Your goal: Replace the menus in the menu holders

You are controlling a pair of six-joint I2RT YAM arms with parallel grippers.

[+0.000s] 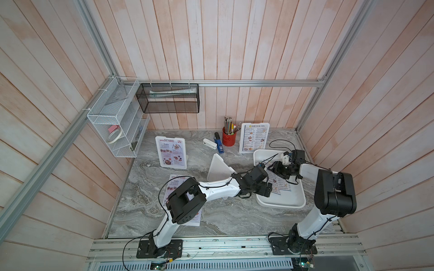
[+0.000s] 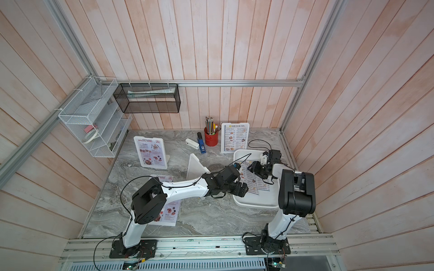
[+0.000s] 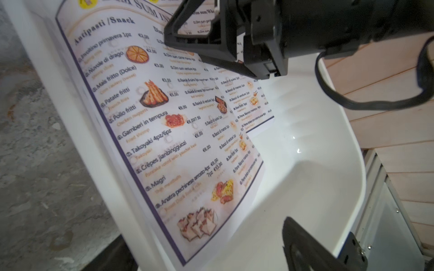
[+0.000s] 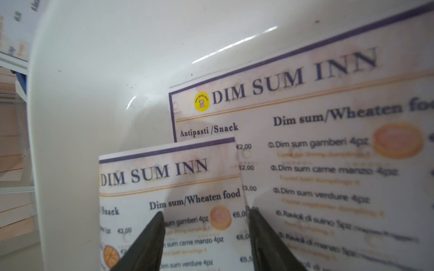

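Note:
A white tray [image 1: 291,196] at the right holds overlapping Dim Sum Inn menus [image 4: 312,117], seen close in both wrist views. My left gripper stands open at the tray's left side, its fingers either side of the wall. My right gripper is over the upper menu sheets, fingers part open; whether they touch paper I cannot tell. An upright holder [image 1: 254,137] at the back shows a Dim Sum menu, another [image 1: 171,152] at the left a purple-titled menu. Loose sheets [image 2: 167,216] lie at front left, partly under the left arm.
A white empty-looking holder [image 1: 217,167] stands at centre behind the left arm. A red pen cup [image 1: 228,139], white stapler [image 1: 209,143] and blue object [image 1: 218,145] are at the back. Wire baskets [image 1: 167,97] hang on the walls. The front middle table is clear.

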